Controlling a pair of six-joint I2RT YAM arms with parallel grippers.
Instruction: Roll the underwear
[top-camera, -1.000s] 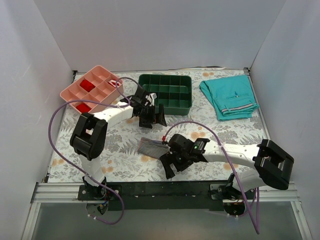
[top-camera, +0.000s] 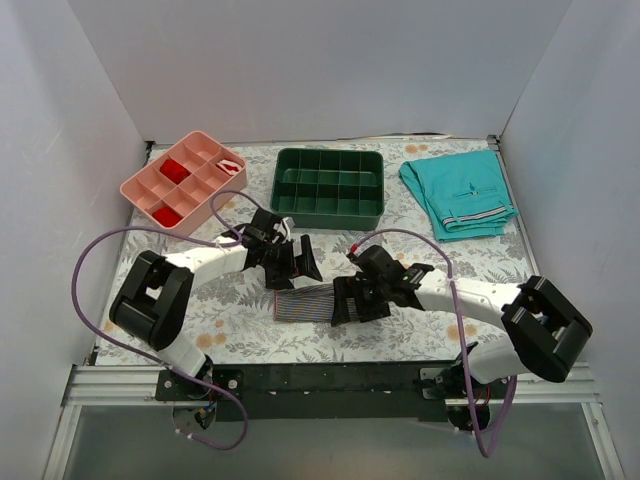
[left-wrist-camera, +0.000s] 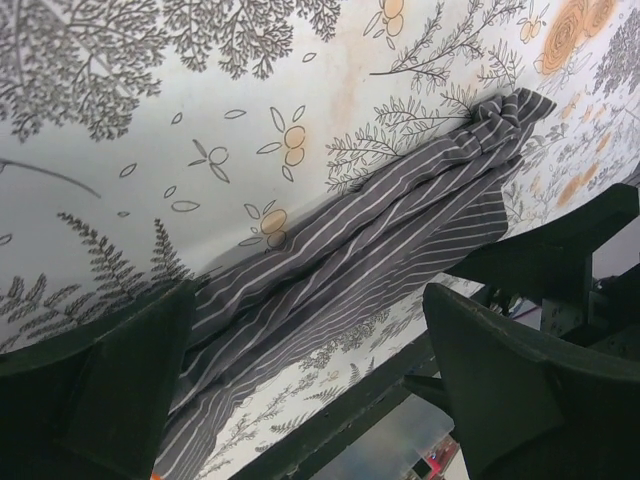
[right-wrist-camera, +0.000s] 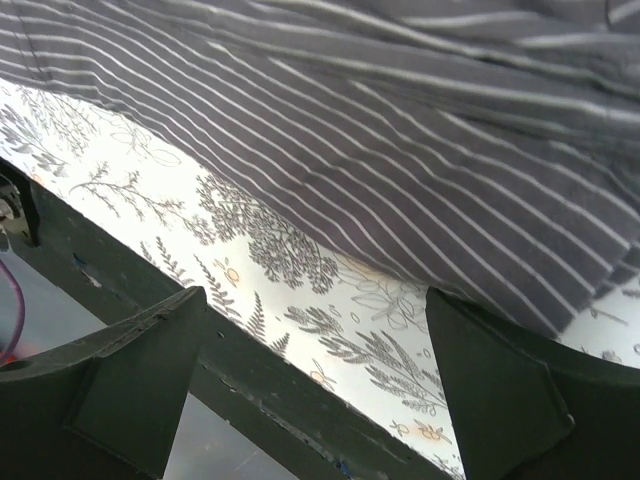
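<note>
The underwear (top-camera: 304, 304) lies on the table as a grey strip with thin white stripes, partly folded over itself lengthwise. In the left wrist view the striped cloth (left-wrist-camera: 330, 270) runs diagonally, with a bunched knot at its far end. My left gripper (top-camera: 292, 272) is open just above its back left edge, and no cloth shows pinched between its fingers. Over the strip's right part, my right gripper (top-camera: 349, 303) stands open and hides some of it. In the right wrist view the flat striped layer (right-wrist-camera: 380, 170) stretches beyond the open fingers (right-wrist-camera: 500, 385).
At the back stand an empty green divided box (top-camera: 328, 219) and a pink divided box (top-camera: 150, 193) holding red cloths. Folded teal clothing (top-camera: 450, 190) lies at back right. The dark table edge (top-camera: 330, 378) runs close in front of the underwear.
The left gripper has come forward from near the green box to the underwear. The right gripper moved slightly right and turned. The underwear now lies straighter, its left end nearer the front.
</note>
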